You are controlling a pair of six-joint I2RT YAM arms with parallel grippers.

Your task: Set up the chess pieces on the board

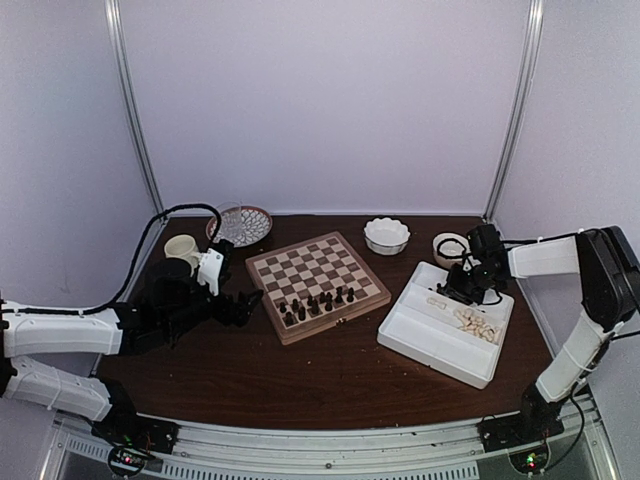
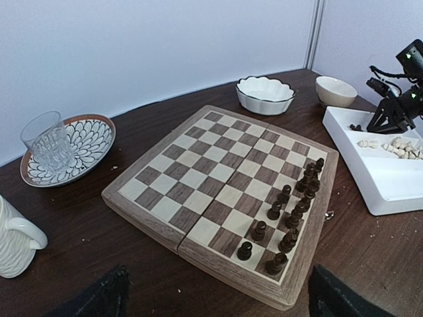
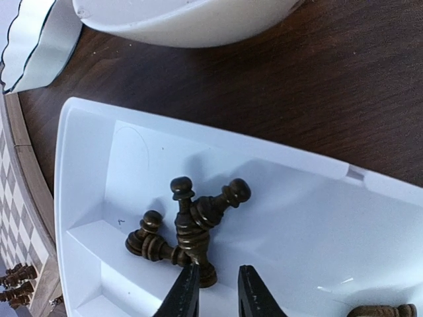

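The wooden chessboard (image 1: 305, 265) holds several dark pieces (image 2: 285, 243) standing along its near-right side. In the white tray (image 1: 420, 340) lie several white pieces (image 1: 475, 326) and, in the back compartment, a small heap of dark pieces (image 3: 192, 231). My right gripper is over that heap, its fingertips low in the right wrist view with a gap between them; whether anything is held between them is hard to see. My left gripper stands open left of the board, nothing between its fingers.
A scalloped bowl (image 1: 386, 235) and a small bowl (image 2: 336, 91) stand at the back. A patterned plate (image 1: 250, 230) with a glass, and a mug (image 1: 180, 247), are at the left. The table front is clear.
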